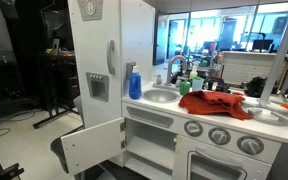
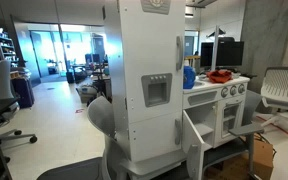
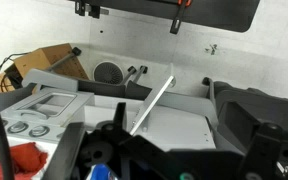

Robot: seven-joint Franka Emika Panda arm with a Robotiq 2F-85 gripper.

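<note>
My open gripper shows in the wrist view, its dark fingers spread wide apart with nothing between them. Below it stands a white toy kitchen, with its tall cabinet (image 1: 99,60) at left in the first exterior view. A lower cabinet door (image 1: 92,146) is swung open, baring white shelves (image 1: 150,152). From above, that door appears as a thin slanted panel (image 3: 154,99). On the counter are a blue bottle (image 1: 135,83), a green bottle (image 1: 184,87) near the sink (image 1: 161,96), and a red cloth (image 1: 213,104). I cannot make out the gripper in either exterior view.
Grey chairs stand close to the kitchen, one seat (image 3: 256,103) at right in the wrist view. A cardboard box (image 3: 49,65) sits on the floor at upper left. Some bare floor (image 3: 209,60) lies in front of the kitchen.
</note>
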